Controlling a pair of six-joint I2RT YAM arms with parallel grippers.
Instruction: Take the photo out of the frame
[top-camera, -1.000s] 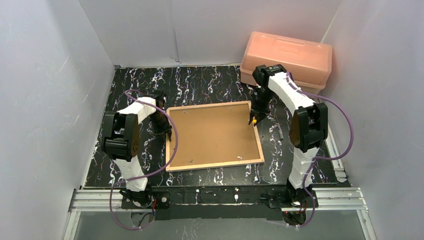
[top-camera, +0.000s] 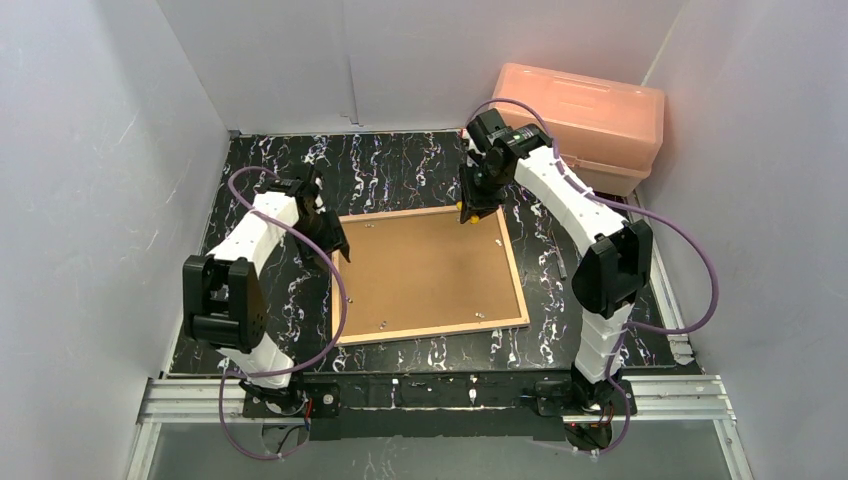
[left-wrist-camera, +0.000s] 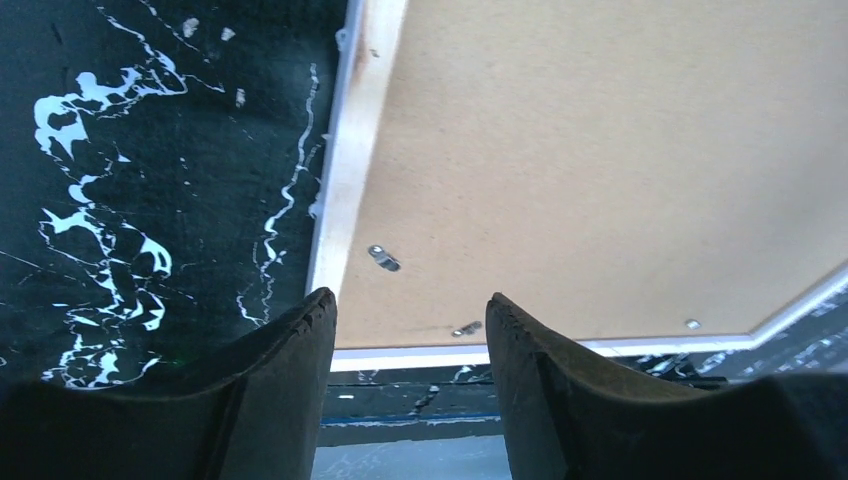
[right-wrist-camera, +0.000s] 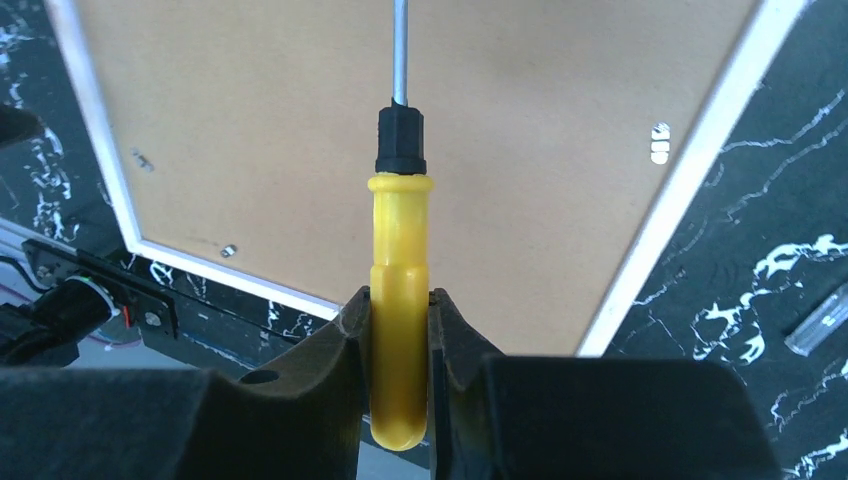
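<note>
The wooden frame (top-camera: 430, 332) lies flat with its brown backing board (top-camera: 425, 275) facing up; no photo shows. Small metal clips sit along the board's edges, such as one (left-wrist-camera: 384, 258) by the left rail and a paired one (right-wrist-camera: 660, 143) by the right rail. Above the frame's left side, my left gripper is open, its fingers apart with nothing between them. My right gripper is shut on a yellow-handled screwdriver (right-wrist-camera: 399, 235), over the far right part of the frame. The screwdriver's tip is out of view.
An orange lidded box (top-camera: 580, 105) stands at the back right. To the right of the frame lies a thin, pen-like tool (top-camera: 558, 260). Bare black marbled table (top-camera: 395, 165) shows behind the frame.
My right gripper has moved left and away with the screwdriver, from the frame's right rail to its far side. The left gripper has shifted slightly away. The frame stays put.
</note>
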